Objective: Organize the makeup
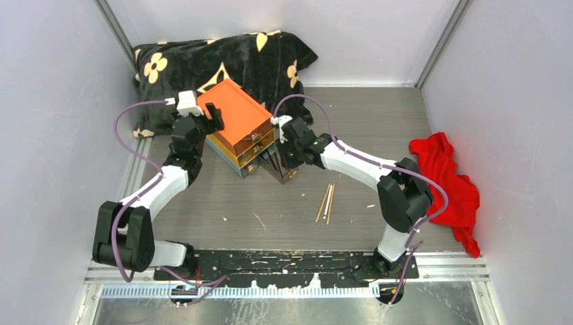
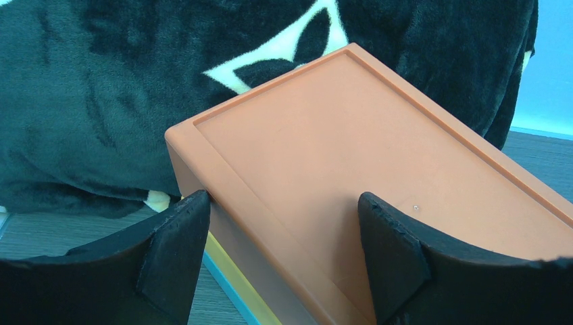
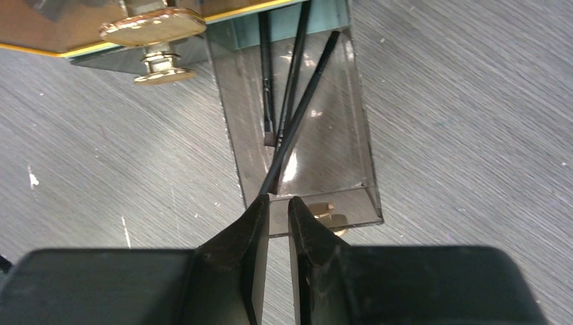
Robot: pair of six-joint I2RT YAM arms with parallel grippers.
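A stacked drawer organizer, orange (image 1: 233, 112) on top with yellow and blue layers below, stands at the back. My left gripper is shut on the orange top unit's edge. A clear lower drawer (image 3: 324, 156) is pulled out, holding several dark slender sticks (image 3: 301, 105), with brass knobs (image 3: 152, 26) on the fronts above. My right gripper is over the drawer's front end, its fingers a narrow gap apart; I see nothing clearly held.
Several light wooden sticks (image 1: 323, 202) lie on the floor right of the drawer. A black flowered blanket (image 1: 169, 74) backs the organizer; a red cloth (image 1: 446, 183) lies at the right. The front middle is mostly clear.
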